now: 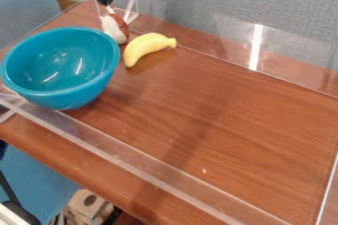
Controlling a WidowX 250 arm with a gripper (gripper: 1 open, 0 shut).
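Observation:
A teal bowl sits on the wooden table at the left, empty as far as it shows. A yellow banana lies to its right, toward the back. Behind them stands a reddish-white object with pale pointed parts, partly behind my gripper. The gripper hangs at the top edge of the view, dark and mostly cropped, above and behind the bowl; its fingers are too small to read clearly.
The wooden table is clear across the middle and right. A transparent barrier runs along its edges, with a grey textured wall behind. Below the left front edge are small objects on blue.

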